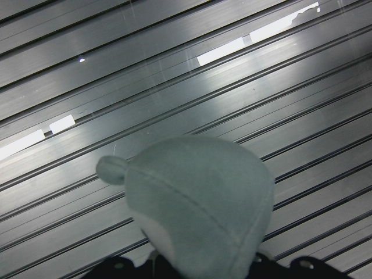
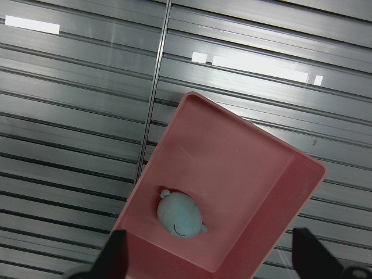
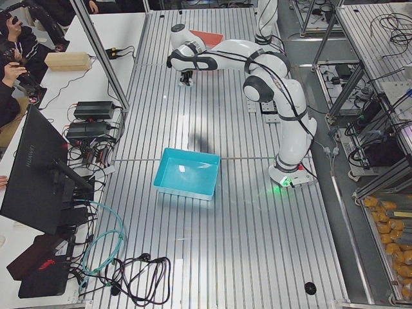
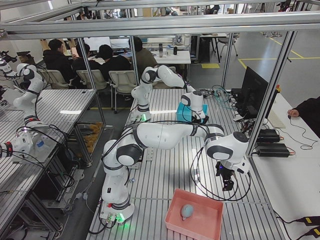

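A grey-green plush toy (image 1: 195,203) fills the lower middle of the left wrist view, held in my left gripper (image 3: 186,78), which hangs over bare grooved table on the pink box's side of the blue box (image 3: 185,174). My right gripper (image 4: 226,181) hangs above and beside the pink box (image 4: 194,214); in the right wrist view its fingers are apart at the bottom edge with nothing visible between them. A small pale blue plush (image 2: 179,215) lies inside the pink box.
A monitor (image 3: 45,174) and power supplies line the table's left side in the camera left view, with loose cables (image 3: 141,277) at the front left. Bare table surrounds the blue box. Metal frame posts stand at the table's edges.
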